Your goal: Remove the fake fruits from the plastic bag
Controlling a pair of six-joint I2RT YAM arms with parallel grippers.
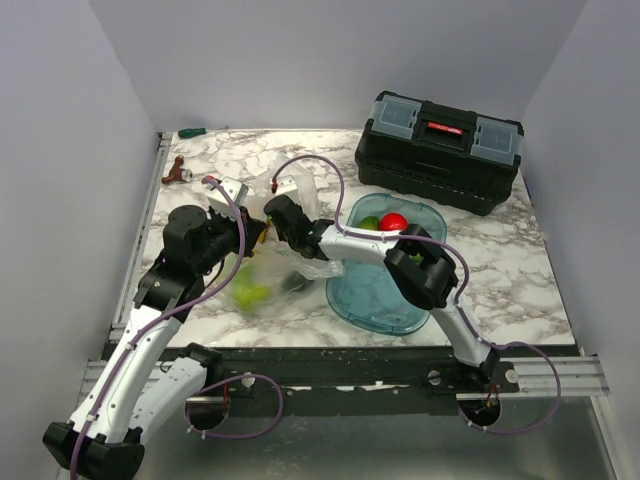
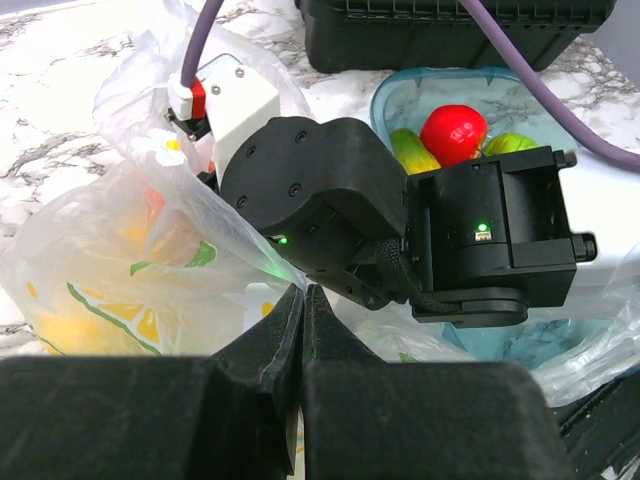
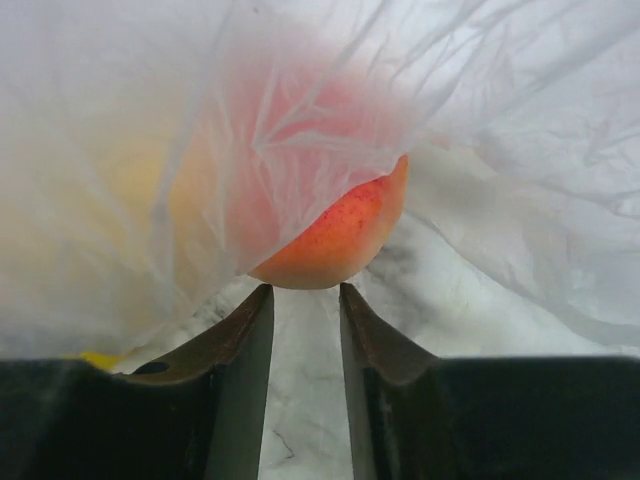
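Observation:
A translucent plastic bag (image 2: 150, 280) with fruits showing through lies between the arms. My left gripper is shut on the bag's edge or against it, with only thin film at its tips. My right gripper reaches inside the bag, part open, fingertips just below a red-orange fruit (image 3: 335, 230) that is partly veiled by plastic. Yellow and green fruits (image 1: 248, 292) show blurred through the film in the top view.
A blue bin (image 1: 375, 300) holding a red fruit (image 1: 393, 222) and green ones stands right of the bag. A black toolbox (image 1: 440, 150) sits at the back right. Small tools lie at the back left.

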